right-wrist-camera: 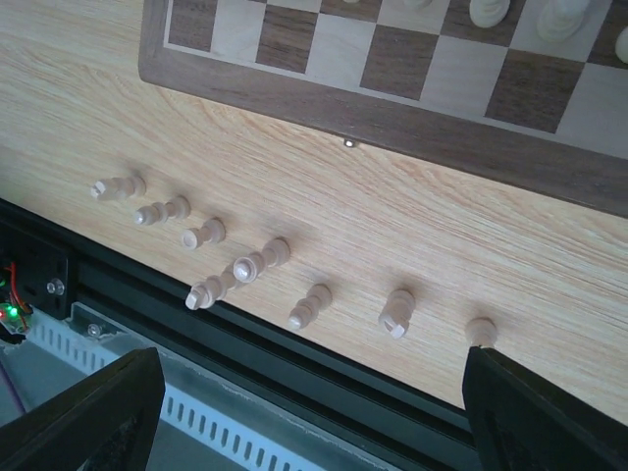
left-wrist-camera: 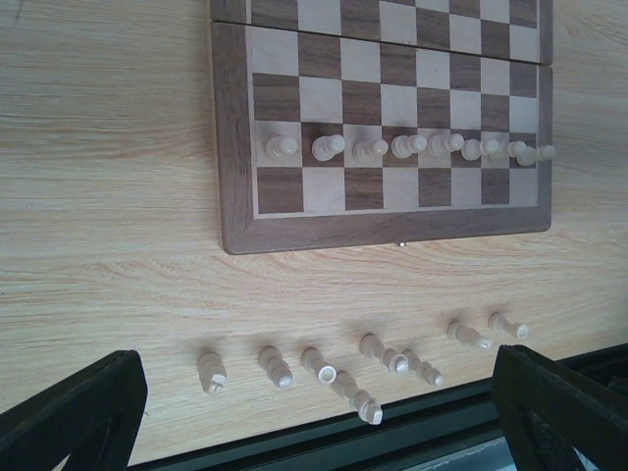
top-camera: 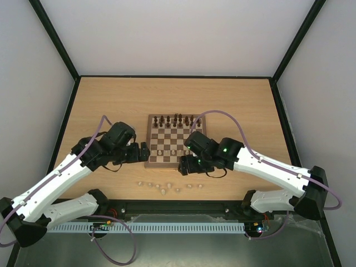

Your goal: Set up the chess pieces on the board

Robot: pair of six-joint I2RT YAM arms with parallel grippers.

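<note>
The chessboard [top-camera: 149, 133] lies flat at mid-table. Dark pieces [top-camera: 176, 118] fill its two far rows. A row of white pawns [left-wrist-camera: 327, 147] stands on the near side, with the near edge row in front of them empty. Several loose white pieces [left-wrist-camera: 383, 353] rest on the wood between board and table edge, some close together, like this rook-like one [right-wrist-camera: 397, 312]. My left gripper [top-camera: 146, 151] hovers by the board's left edge, open and empty. Over the board's near right part is my right gripper [top-camera: 182, 165], its fingers [right-wrist-camera: 113, 412] apart with nothing between.
A dark rail [left-wrist-camera: 324, 437] runs along the table's front edge, close to the loose pieces. Bare wood [top-camera: 111, 100] lies left of the board and behind it. My right arm covers the board's near right corner in the top view.
</note>
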